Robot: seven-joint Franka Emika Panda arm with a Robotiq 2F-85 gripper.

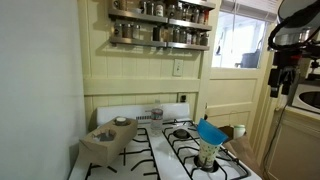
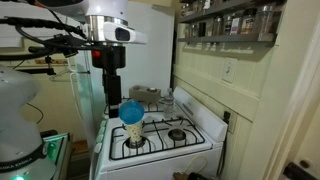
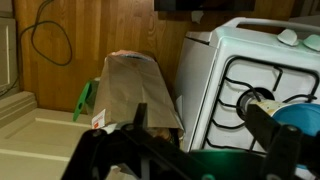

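Note:
My gripper (image 1: 279,88) hangs high at the right in exterior view 1, pointing down. In the wrist view its dark fingers (image 3: 140,118) stand wide apart, open, with nothing between them. On the white stove (image 3: 205,75) a blue bowl (image 1: 210,133) rests tilted on a cream patterned container (image 1: 207,156). Exterior view 2 shows the blue bowl (image 2: 132,111) too, apparently below and behind the gripper. A cardboard box (image 1: 108,147) with small items on top sits at the stove's left, and a clear plastic water bottle (image 1: 156,121) stands at its back.
Below the gripper, a brown paper bag (image 3: 125,90) and a green object (image 3: 87,98) lie beside the stove. A white mug (image 1: 239,131) stands right of the stove. Shelves of jars (image 1: 160,34) line the wall; a microwave (image 1: 307,96) is at far right.

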